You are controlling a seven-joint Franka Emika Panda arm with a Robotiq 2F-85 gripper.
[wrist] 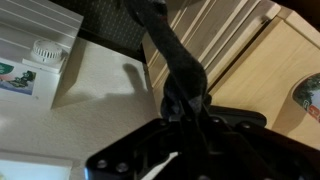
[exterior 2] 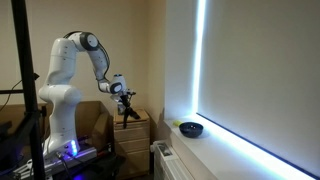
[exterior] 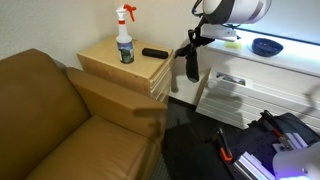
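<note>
A dark grey, limp piece of cloth, perhaps a sock [wrist: 183, 70], is pinched in my gripper, which is shut on it. In exterior view 1 the cloth [exterior: 192, 66] hangs straight down from the gripper [exterior: 191, 46], in the air between the wooden cabinet [exterior: 130, 68] and the white radiator cover. Its lower end touches nothing that I can make out. The fingertips are partly hidden behind dark material in the wrist view.
On the cabinet stand a spray bottle [exterior: 125, 38] with a red-and-white head and a black oblong object [exterior: 155, 53]. A dark bowl [exterior: 267, 47] sits on the windowsill, near a yellow-green item [exterior: 232, 44]. The brown sofa [exterior: 75, 125] fills the left foreground.
</note>
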